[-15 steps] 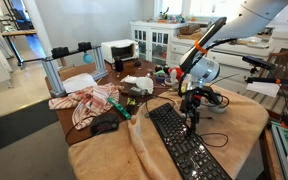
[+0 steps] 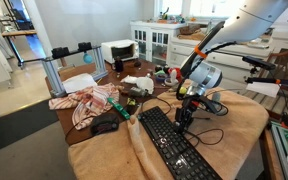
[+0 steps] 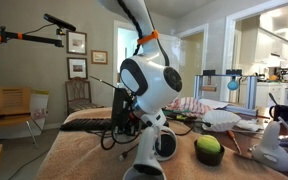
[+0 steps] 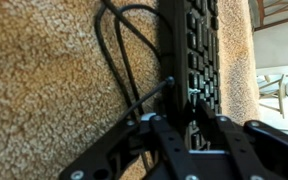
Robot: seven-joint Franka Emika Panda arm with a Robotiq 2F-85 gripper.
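Note:
A long black keyboard (image 2: 172, 140) lies aslant on the tan cloth in exterior view 1. My gripper (image 2: 184, 122) is low at its right-hand long edge, over its middle. In the wrist view the keyboard (image 4: 198, 50) runs from the top down to my gripper, which is shut on it; the exact contact is dark and partly hidden by the fingers. Black cables (image 4: 119, 60) lie on the cloth beside the keyboard and pass close to the gripper. Exterior view 2 shows the white arm (image 3: 152, 82) hiding much of the keyboard.
Beyond the keyboard lie a red-and-white striped cloth (image 2: 84, 103) and a dark item (image 2: 104, 125). A tennis ball (image 3: 209, 144) sits in a black cup near the arm. Tan cloth (image 2: 99, 155) is free on the near left.
In exterior view 1 the keyboard has slid to the left, and my gripper has moved left with it. The other tabletop things stay in place.

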